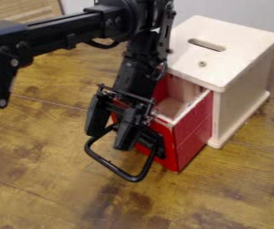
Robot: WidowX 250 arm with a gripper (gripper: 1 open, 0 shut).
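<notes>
A white wooden cabinet [243, 63] with a slot in its top stands at the right, with a red drawer [189, 137] pulled out from its front. My black gripper [125, 134] is low at the drawer's front left, its body covering much of that front. Whether it holds the drawer or is open or shut cannot be made out. The drawer's visible interior is pale and partly hidden by the arm.
The wooden floor [44, 170] is otherwise clear to the left, in front and at the right. A pale wall runs along the back at the top right.
</notes>
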